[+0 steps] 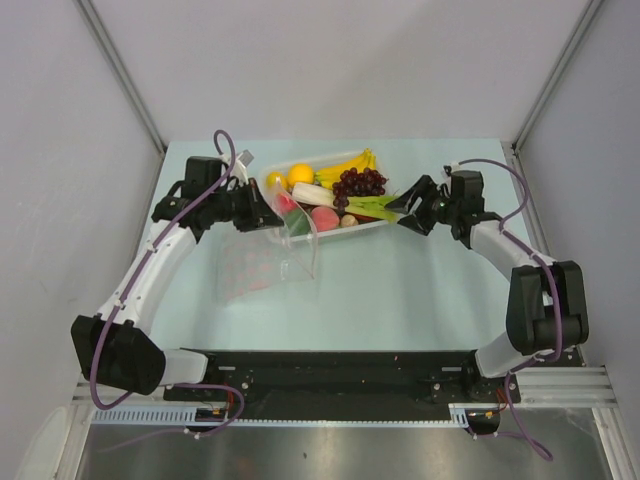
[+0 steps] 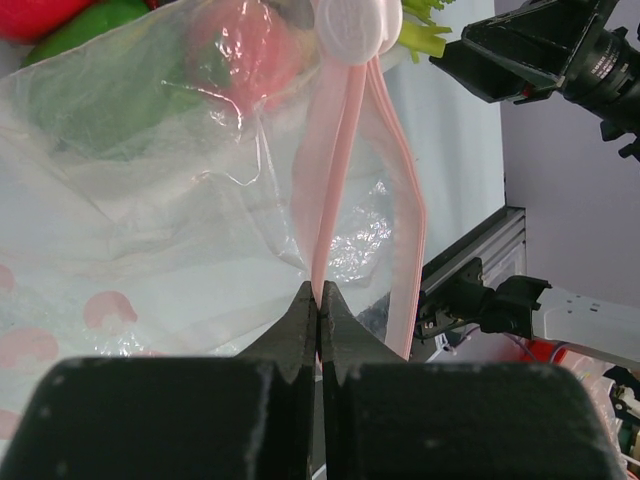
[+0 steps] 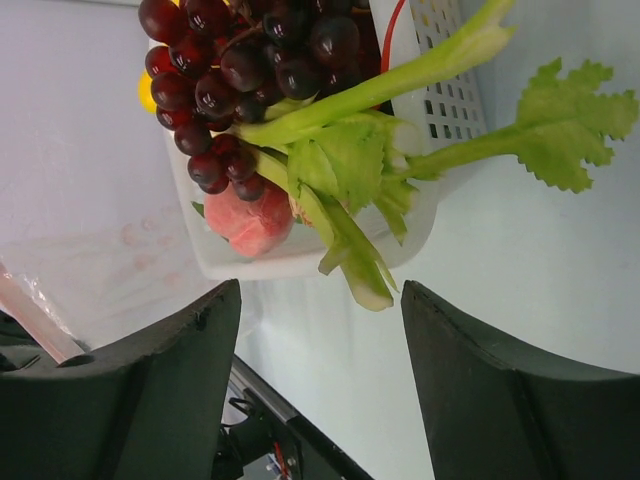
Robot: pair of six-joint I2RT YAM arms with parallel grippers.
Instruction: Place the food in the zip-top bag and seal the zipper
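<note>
My left gripper is shut at the pink zipper edge of the clear zip bag [image 2: 160,250], whose mouth stands raised in front of the food basket. My right gripper is open at the basket's right end, its fingers either side of the leafy celery stalks [image 3: 350,230], which hang over the white rim. Red grapes [image 3: 240,70] and a peach [image 3: 250,220] lie beside the celery. In the top view, bananas [image 1: 350,162], oranges [image 1: 300,174] and a pale long vegetable [image 1: 312,196] also lie in the basket.
The white basket [image 3: 430,240] takes up the back middle of the pale table. The table [image 1: 420,300] is clear at the front and right. A dark rail runs along the front edge.
</note>
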